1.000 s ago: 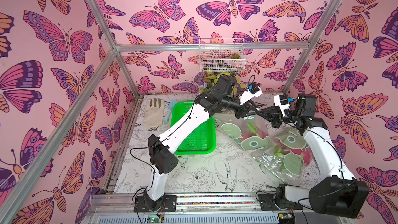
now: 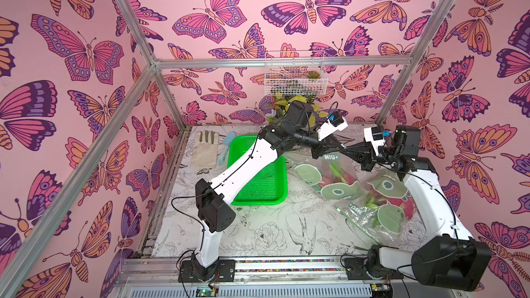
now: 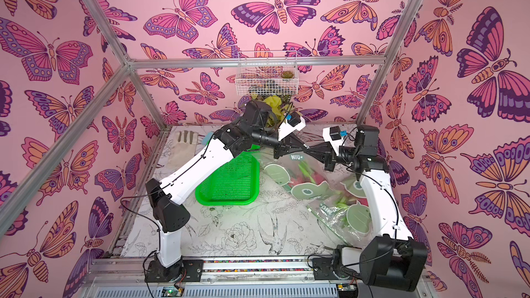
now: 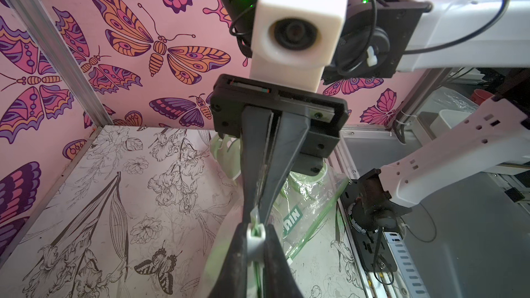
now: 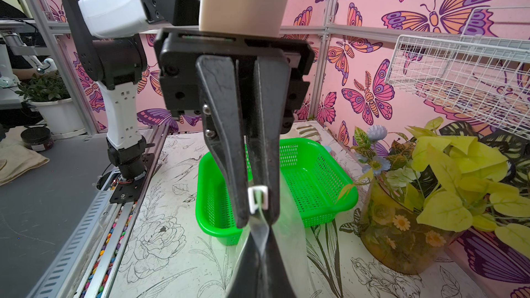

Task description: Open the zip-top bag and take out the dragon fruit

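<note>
A clear zip bag [image 2: 309,160] with pale green printed patches hangs under my two grippers, which meet tip to tip right of the green basket. Red and green dragon fruit [image 2: 338,175] shows through its film. A small white zip slider [image 4: 255,234] is pinched in my left gripper. Opposite it, my right gripper is closed on the thin top edge of the bag, close beside the slider. Whether the zip is parted cannot be told. A second similar bag [image 2: 381,221] lies to the right, with reddish fruit inside.
A green basket [image 2: 283,196] stands left of the bags, partly beneath the left arm. Beyond it lie a beige glove [image 2: 204,151] and a light blue item [image 2: 228,138]. A yellow-leaved plant in an amber pot [image 5: 394,242] stands at the back. Front table is clear.
My left arm and gripper have shifted very slightly to the left over the last second. The right arm and the bags look the same.
</note>
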